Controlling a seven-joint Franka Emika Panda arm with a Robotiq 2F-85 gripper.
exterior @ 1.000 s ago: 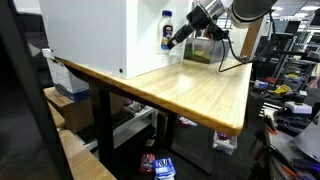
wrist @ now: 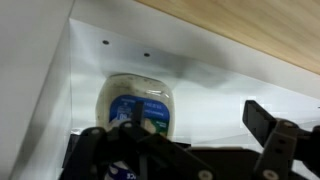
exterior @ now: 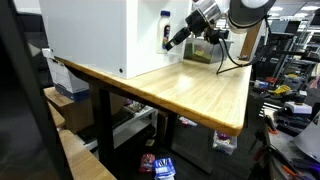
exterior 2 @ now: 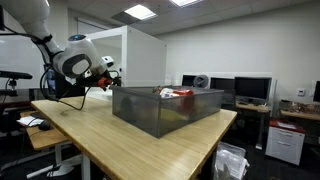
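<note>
A pale bottle [exterior: 165, 29] with a blue cap stands upright against the white cabinet wall at the back of the table in exterior view 1. My gripper [exterior: 174, 42] is close beside it on the right and hides part of it. The wrist view shows the bottle's cream body [wrist: 108, 100] and blue label, with one dark finger [wrist: 130, 150] overlapping it and the other finger [wrist: 275, 135] well apart to the right. My gripper is open and holds nothing. Whether a finger touches the bottle, I cannot tell.
The white cabinet [exterior: 98, 40] borders the wooden table [exterior: 205, 97]. In exterior view 2, a grey open bin [exterior 2: 150, 108] with several objects stands on the table near the gripper. Much of the table in front of the bottle is bare.
My gripper has shifted slightly left and still covers part of the bottle's side. The bottle looks much the same in place.
</note>
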